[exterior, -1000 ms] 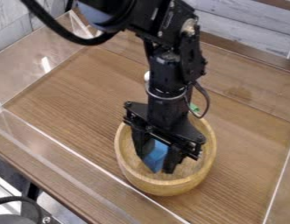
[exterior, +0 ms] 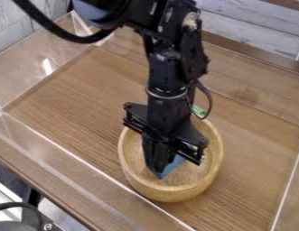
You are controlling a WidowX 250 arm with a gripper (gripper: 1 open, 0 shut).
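Observation:
A black gripper (exterior: 162, 149) points down into a round wooden bowl (exterior: 176, 191) near the centre of the wooden table. A blue object (exterior: 173, 165) lies in the bowl, mostly hidden behind the gripper's fingers. The gripper looks shut; whether anything is between its fingertips is hidden.
A small green object (exterior: 200, 112) is on the table behind the bowl, partly covered by the arm. The table (exterior: 73, 113) is clear to the left and right. Clear rims edge it, and a white slatted wall stands at the back.
The gripper has shifted slightly within the bowl, and the blue object is now more hidden behind it than a second ago.

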